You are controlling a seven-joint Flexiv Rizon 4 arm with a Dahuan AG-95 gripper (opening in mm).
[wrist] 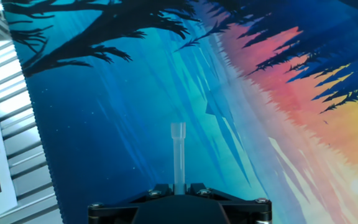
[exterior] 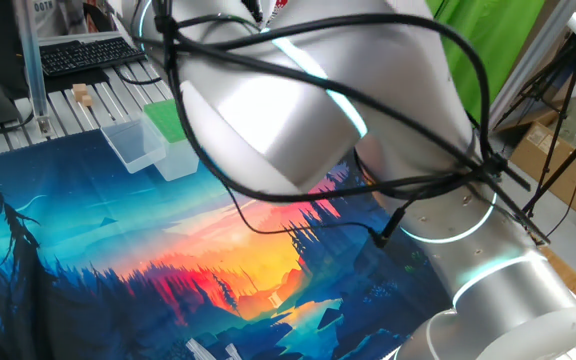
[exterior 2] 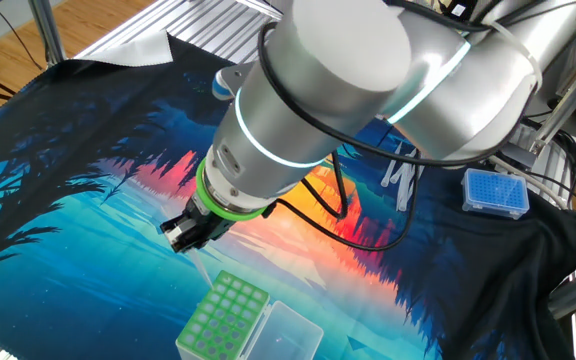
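My gripper is shut on a clear, slender plastic tube point(wrist: 178, 155), which sticks out beyond the fingers with its wider end away from them. Seen in exterior view 2, the gripper point(exterior 2: 176, 236) hangs above the cloth, and the tube point(exterior 2: 202, 268) slants down toward the green-topped rack point(exterior 2: 230, 308). Whether the tube touches the rack cannot be told. Beside the rack lies its clear open lid point(exterior 2: 286, 332). Exterior view 1 has the gripper hidden by the arm, with part of the green rack point(exterior: 165, 118) still visible.
Several loose clear tubes point(exterior 2: 401, 180) lie on the printed cloth point(exterior 2: 78, 270) beyond the arm. A blue-topped box point(exterior 2: 495, 190) stands at the right. Black cables point(exterior 2: 398, 235) loop off the arm. A keyboard point(exterior: 90, 56) lies behind the cloth.
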